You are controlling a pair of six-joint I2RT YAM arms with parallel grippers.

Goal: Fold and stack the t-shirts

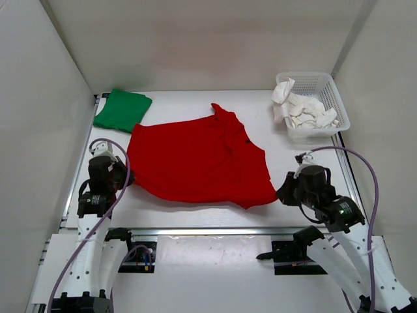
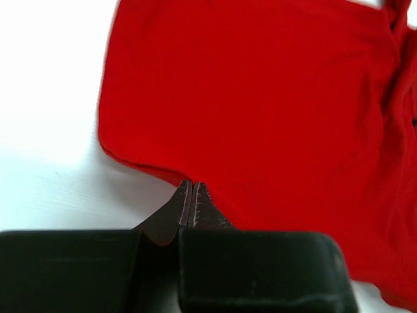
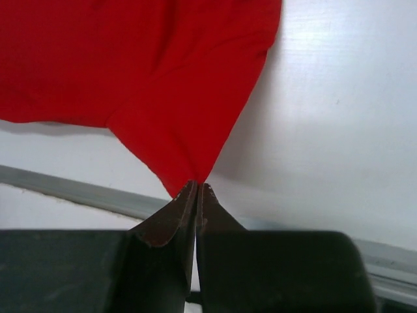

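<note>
The red t-shirt (image 1: 195, 160) lies spread sideways over the middle of the table, its sleeve part toward the right and its near edge a little raised or curved. At its left near edge my left gripper is shut on the hem, the thin cloth meeting the fingertips. My right gripper is shut on the pointed tip of the red sleeve, close to the table's front rail. A folded green t-shirt (image 1: 122, 110) rests at the back left, beside the red one.
A white basket (image 1: 342, 117) with crumpled white cloths (image 1: 309, 111) stands at the back right. The metal rail (image 1: 215, 231) runs along the table's front edge. Bare table shows in front of the red shirt and to its right.
</note>
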